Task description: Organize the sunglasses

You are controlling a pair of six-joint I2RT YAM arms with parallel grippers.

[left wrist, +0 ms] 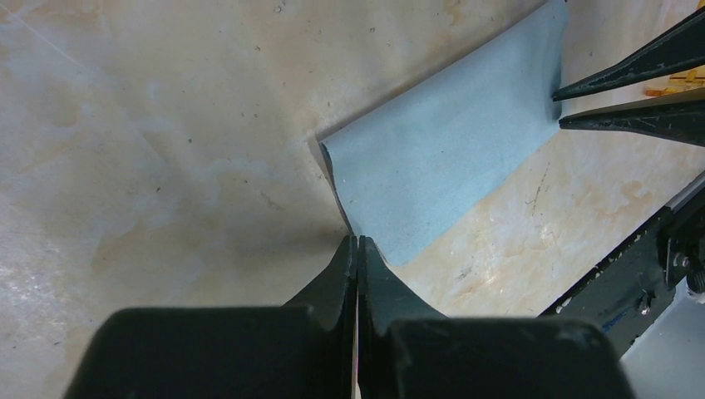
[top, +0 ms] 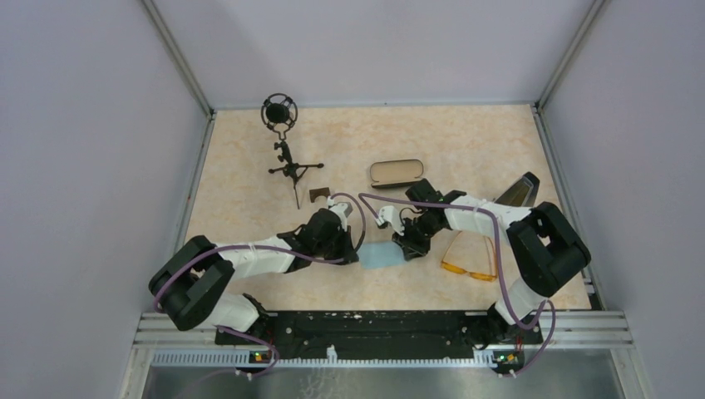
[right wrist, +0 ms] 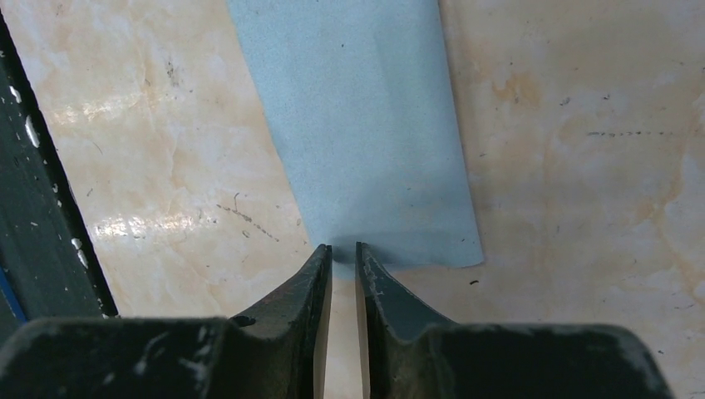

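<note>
A folded light-blue cloth lies flat on the table between my two grippers. At its near-left corner, my left gripper is shut, its tips meeting with no cloth visible between them. Over the cloth's opposite end stands my right gripper, its tips slightly apart; they show against the cloth's edge, and whether they touch it I cannot tell. Orange-framed glasses rest on the right of the table, legs extended away from the front edge. Farther back sits an open tan case.
A dark, angular case-like object stands behind the right arm. On the left, a black tripod stand rises near a small brown piece. The back of the table has free room.
</note>
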